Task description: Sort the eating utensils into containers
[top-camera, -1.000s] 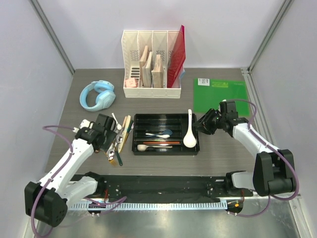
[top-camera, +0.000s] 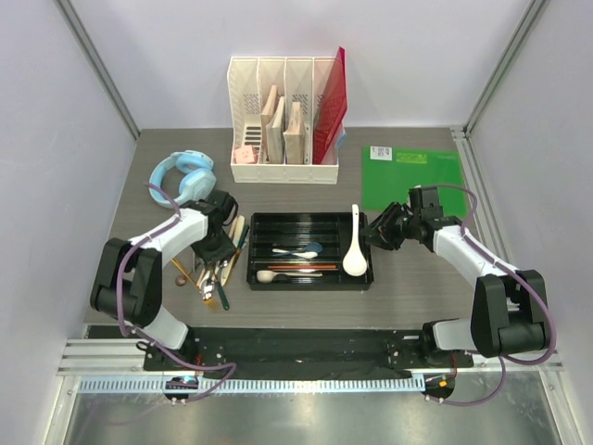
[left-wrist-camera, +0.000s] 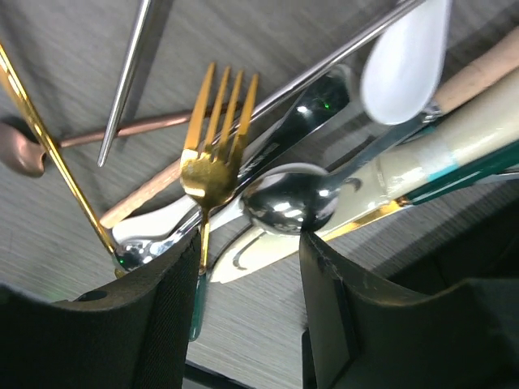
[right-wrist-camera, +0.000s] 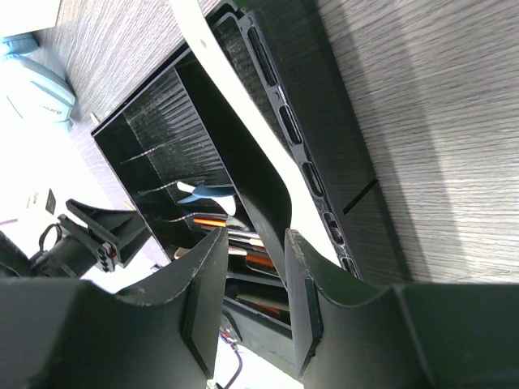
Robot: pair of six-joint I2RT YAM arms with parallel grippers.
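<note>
Over the mixed pile of utensils on the left of the table, my left gripper hangs with its fingers open. A gold fork (left-wrist-camera: 212,166) and a dark metal spoon (left-wrist-camera: 288,198) show between and just beyond its fingertips, neither gripped. Around them lie a white spoon (left-wrist-camera: 405,61), a copper spoon (left-wrist-camera: 23,150) and several knives and handles. The black divided tray (top-camera: 301,222) holds a large white spoon (top-camera: 355,246), a blue spoon (top-camera: 313,247) and a wooden spoon (top-camera: 269,276). At its right wall my right gripper is part open, nothing visibly held.
A white rack (top-camera: 278,171) with a red folder (top-camera: 331,111) stands at the back. Blue headphones (top-camera: 190,167) lie at the back left, a green sheet (top-camera: 408,176) at the back right. The table right of the tray is bare.
My left arm has swung right and its gripper has moved rightward over the utensil pile. The right arm stays at the tray's right side, almost still. The tray's contents look the same.
</note>
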